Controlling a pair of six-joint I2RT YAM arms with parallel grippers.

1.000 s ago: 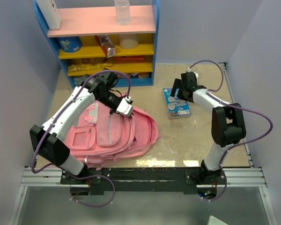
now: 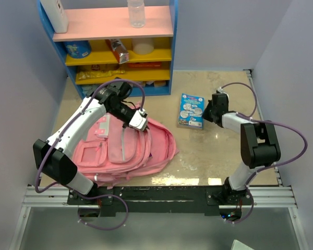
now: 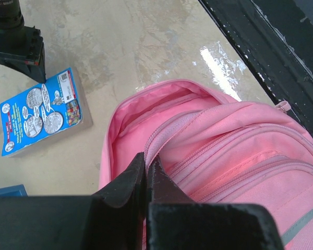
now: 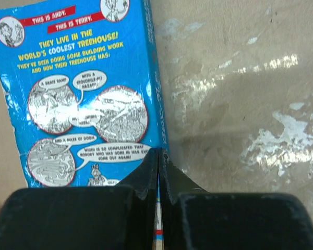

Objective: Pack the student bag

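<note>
A pink student bag (image 2: 122, 151) lies on the left half of the table, its main opening (image 3: 146, 125) gaping toward the right. My left gripper is shut on the fabric edge of that opening. A blue book (image 2: 191, 110) rests flat on the table, right of the bag and apart from it. At the book's right edge, my right gripper is shut with nothing between its fingers; the tips are against or just over the spine side (image 4: 155, 83), and I cannot tell whether they touch.
A blue shelf unit (image 2: 172, 47) with yellow shelves stands behind the bag, holding a clear bottle (image 2: 136, 14), a blue tub (image 2: 78, 49) and several other items. The table is bare in front of the book (image 2: 198, 156).
My right gripper has moved right, from over the book to its right edge. The book has turned slightly and shifted left at its near end. The left arm and bag have stayed still.
</note>
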